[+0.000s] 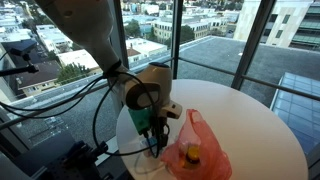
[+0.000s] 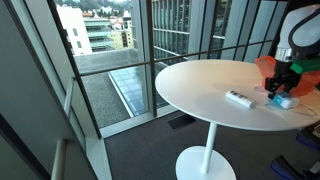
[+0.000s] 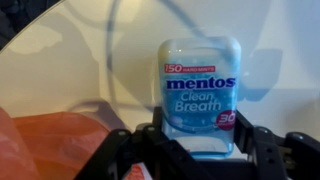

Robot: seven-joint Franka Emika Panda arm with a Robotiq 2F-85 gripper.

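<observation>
A mint container labelled "mentos Clean Breath" (image 3: 200,95), pale blue with a white top, stands out in the wrist view. My gripper is shut on its lower part, one finger at each side. In exterior view 2 the blue-and-white container (image 2: 285,101) shows beneath my gripper (image 2: 283,91), at the table's right side; whether it touches the tabletop cannot be told. Exterior view 1 has my gripper (image 1: 156,138) low over the near left of the table, where the container is largely hidden.
A red translucent bag (image 1: 207,135) with a yellow item (image 1: 192,154) lies just right of the gripper. A white, box-like object (image 2: 240,99) lies near the edge of the round white table (image 2: 190,82). The table's far and right areas are otherwise clear.
</observation>
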